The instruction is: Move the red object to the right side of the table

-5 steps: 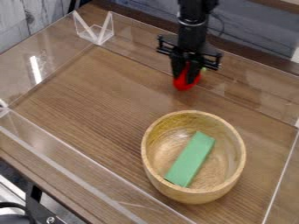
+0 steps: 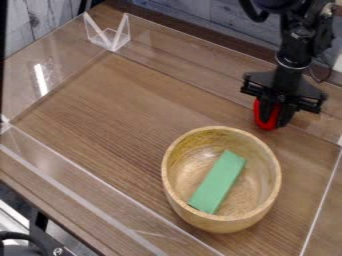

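Observation:
The red object (image 2: 266,116) is at the right part of the wooden table, largely covered by the black gripper. My gripper (image 2: 271,115) is shut on it, its dark fingers coming down around the red piece. How far the object is above the table top, if at all, I cannot tell. The arm reaches in from the top right.
In front of the gripper stands a wooden bowl (image 2: 171,175) with a green block (image 2: 218,182) lying in it. A clear plastic piece with whitish edges (image 2: 108,33) is at the back left. The table's left and middle (image 2: 120,110) are bare. A dark coiled thing (image 2: 19,243) shows at the bottom left corner.
My gripper has travelled rightward and a little toward the camera, from the back middle of the table to its right part. The red object has moved along with it. Bowl and block are unmoved.

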